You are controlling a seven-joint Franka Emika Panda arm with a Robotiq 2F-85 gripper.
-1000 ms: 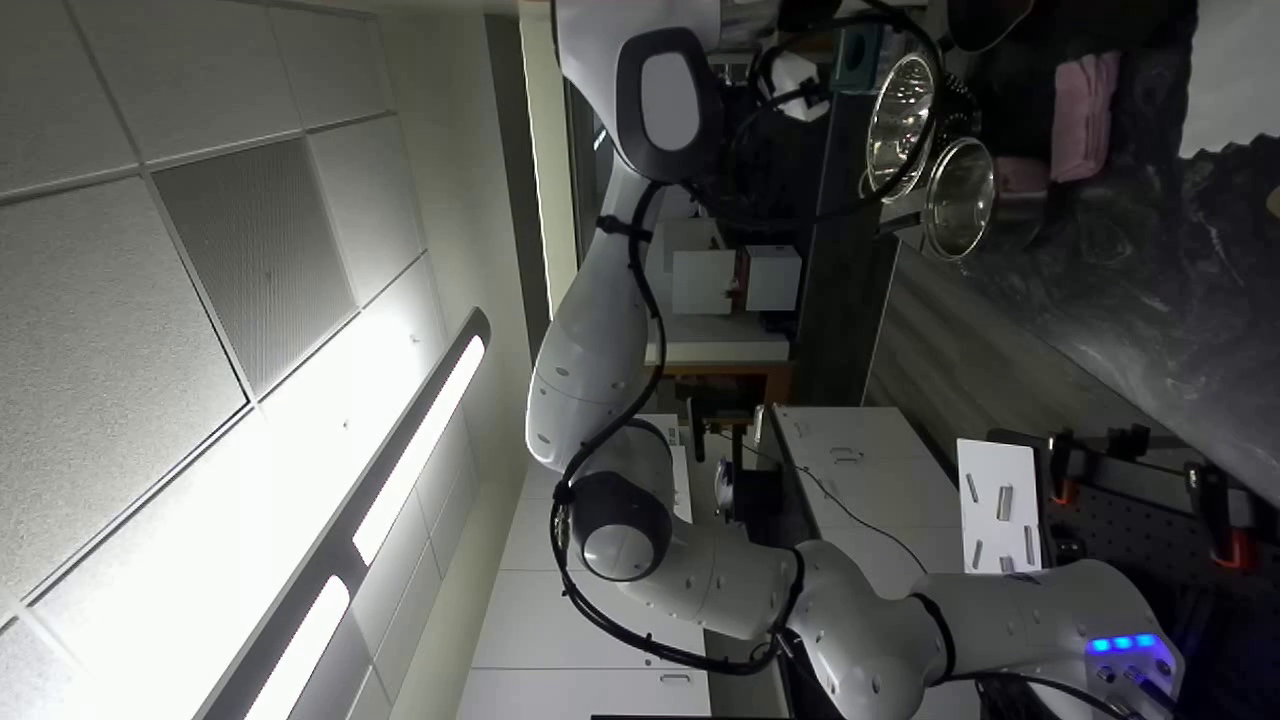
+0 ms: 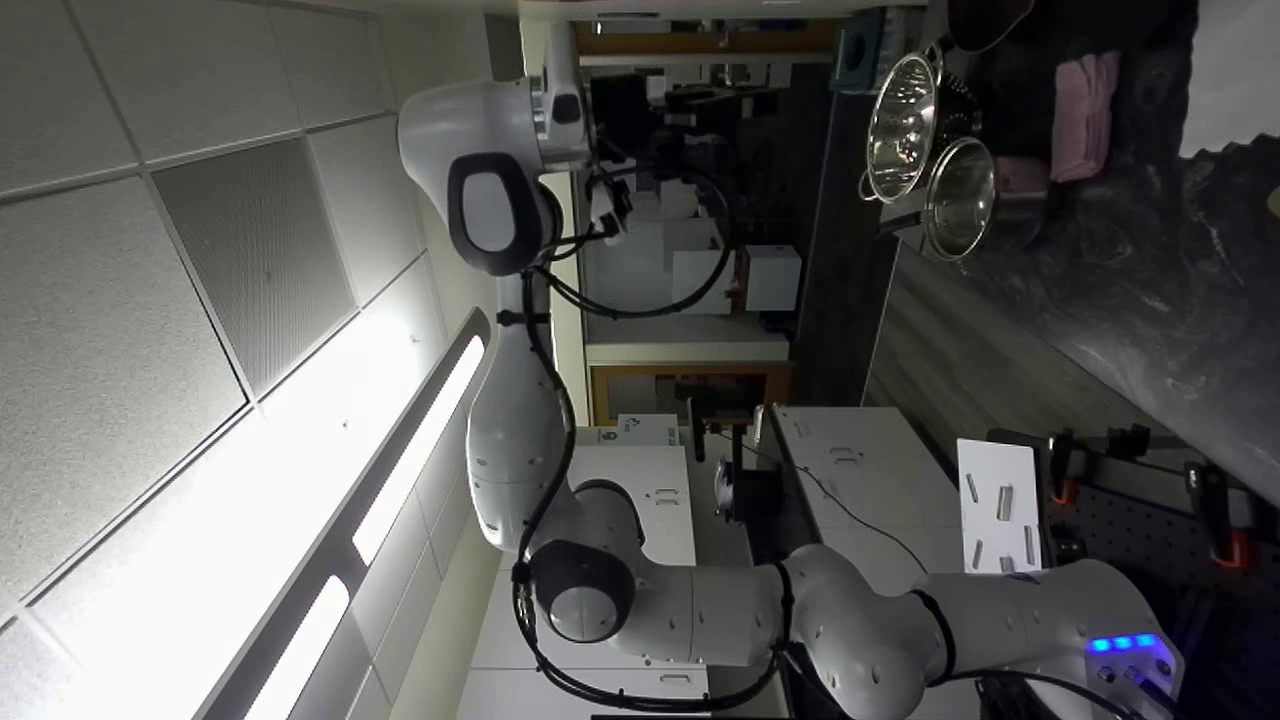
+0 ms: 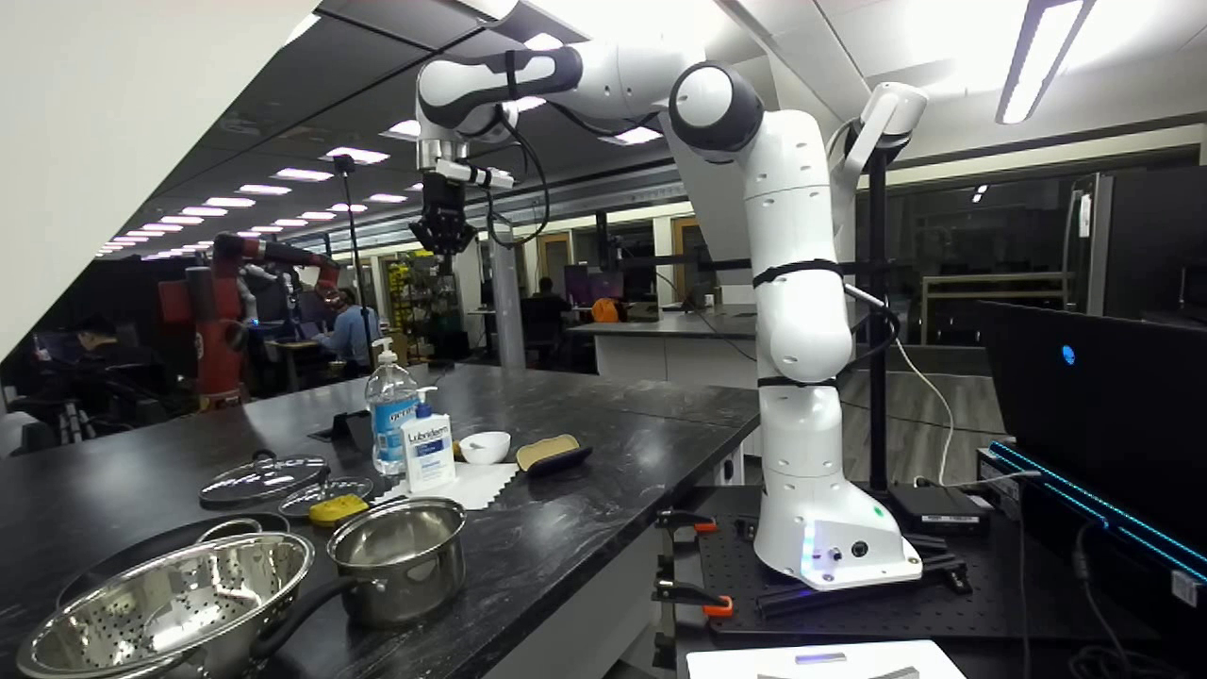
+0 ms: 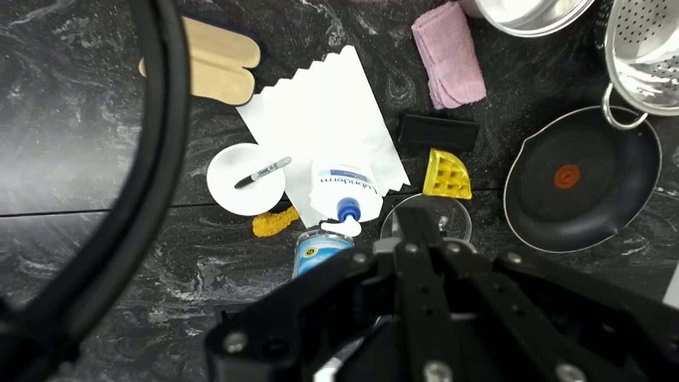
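Note:
High above the dark counter, my gripper points down, its fingers shut with nothing showing between them. In the wrist view the gripper covers part of a glass lid. A white lotion bottle with a blue collar stands on a white paper sheet. Beside it are a clear bottle with a blue label and a white bowl with a marker lying across it. A yellow waffle piece and a fried-chicken-like piece lie nearby.
A black pan, a colander and a steel pot crowd one side. Also there are a pink towel, a black block and tan bread-like slices. A black cable loop crosses the wrist view.
The arm has risen and drawn back toward its base, clearing the view of the colander in exterior view 1. The colander, pot and towel there have stayed put.

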